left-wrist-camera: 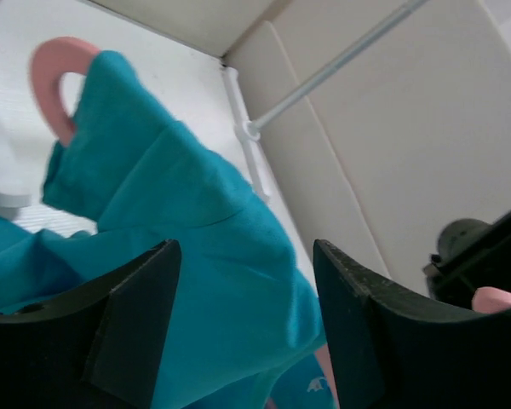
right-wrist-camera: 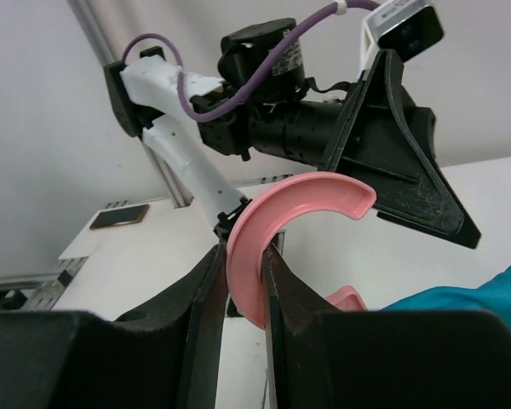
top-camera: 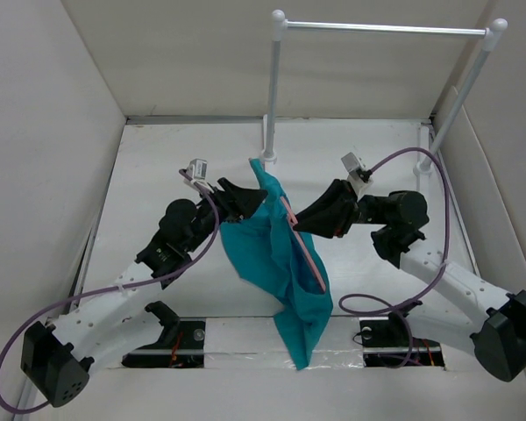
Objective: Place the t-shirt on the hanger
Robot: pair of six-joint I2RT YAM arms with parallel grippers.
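Observation:
The teal t-shirt [top-camera: 289,289] hangs draped over a pink hanger [top-camera: 304,250], raised at its upper end, its tail reaching the front edge. My right gripper [top-camera: 300,224] holds the pink hanger; in the right wrist view its fingers close round the curved pink piece [right-wrist-camera: 289,204]. My left gripper [top-camera: 256,200] is open at the shirt's raised top corner; in the left wrist view teal cloth [left-wrist-camera: 204,281] and part of the hanger's pink curve [left-wrist-camera: 51,77] show beyond its fingers.
A white rack [top-camera: 386,31] with a top bar and two posts stands at the back right. The board is clear left of the shirt. Walls close in both sides and the back.

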